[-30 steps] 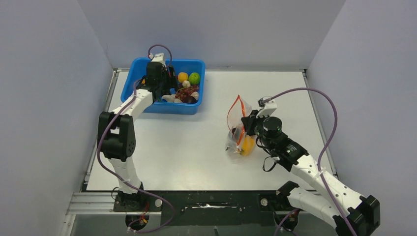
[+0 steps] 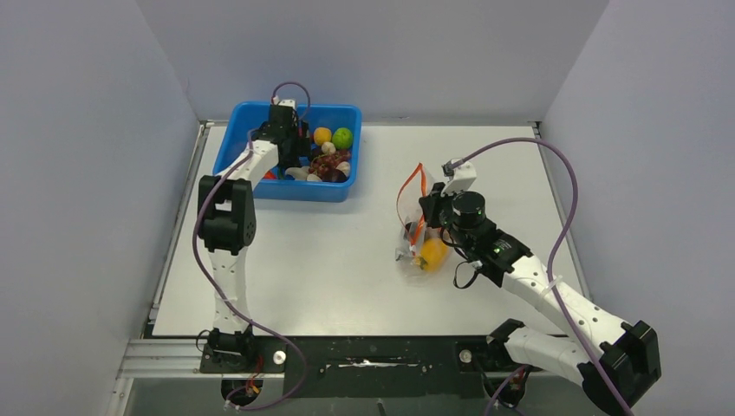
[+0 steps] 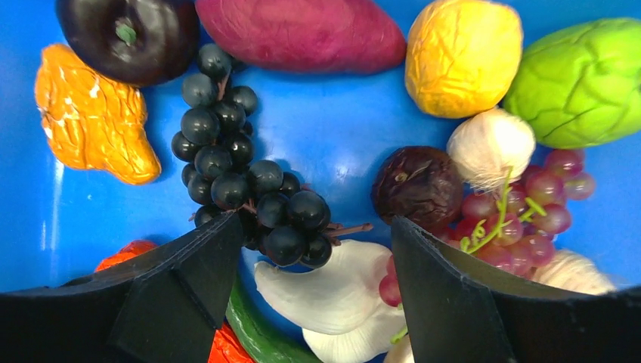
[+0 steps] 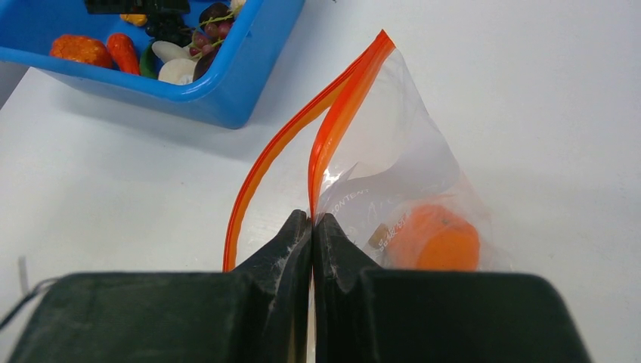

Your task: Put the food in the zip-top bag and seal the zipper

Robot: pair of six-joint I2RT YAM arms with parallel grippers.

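My left gripper hangs open over the blue bin [image 2: 243, 195], its fingers wide apart. Ahead of and between them lies a bunch of black grapes [image 3: 215, 162], with a pale garlic-like piece [image 3: 325, 283] just below it. On the table at the right, the clear zip top bag [image 4: 401, 166] stands with its orange-edged mouth gaping. My right gripper is shut on the bag's edge at the orange strip. Inside the bag a yellow-orange food piece [image 2: 431, 255] shows through the plastic, along with something dark; the bag's lower part is partly hidden by my right fingers.
Around the grapes in the bin are a purple sweet potato [image 3: 302, 34], an eggplant [image 3: 128, 38], red grapes [image 3: 521, 234], a green vegetable [image 3: 582, 83] and several others. Bare white table [image 2: 312, 269] lies between bin and bag.
The left arm has shifted slightly right over the bin, its elbow swinging inward. My right gripper has moved a little left with the bag's edge, and the bag's mouth has shifted with it.
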